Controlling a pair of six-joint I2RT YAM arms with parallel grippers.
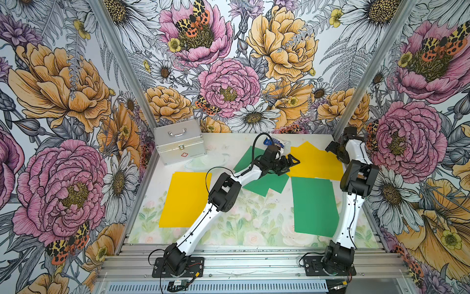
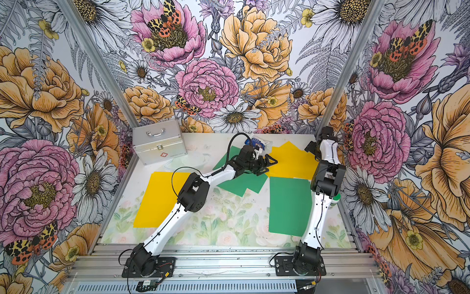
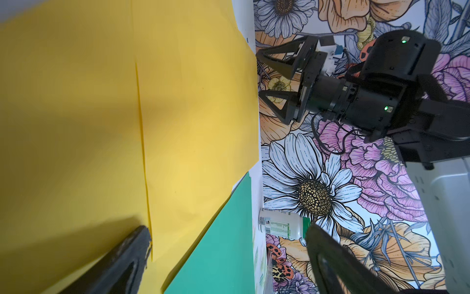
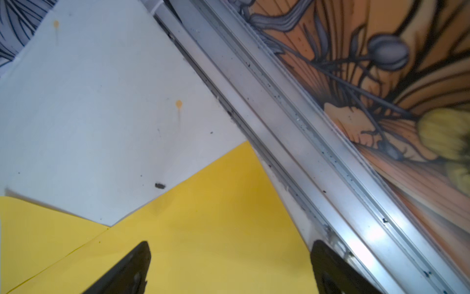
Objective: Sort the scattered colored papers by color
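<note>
Overlapping yellow papers (image 1: pixel 315 164) lie at the back right of the table. A single yellow sheet (image 1: pixel 185 198) rests at the left. Green papers (image 1: pixel 254 183) overlap at the back middle, partly under my left arm, and more green (image 1: pixel 315 205) lies at the front right. My left gripper (image 1: pixel 292 165) is open at the left edge of the yellow papers; in the left wrist view, one finger (image 3: pixel 132 259) is close over the yellow surface. Open too, my right gripper hangs near the right end of the yellow papers. Neither holds paper.
A silver case (image 1: pixel 180 143) stands at the back left, with a clear plastic item beside it. A blue-and-white packet (image 2: pixel 259 143) lies behind my left gripper. A white bottle (image 3: pixel 284 224) with a green cap stands at the right edge. The front middle is clear.
</note>
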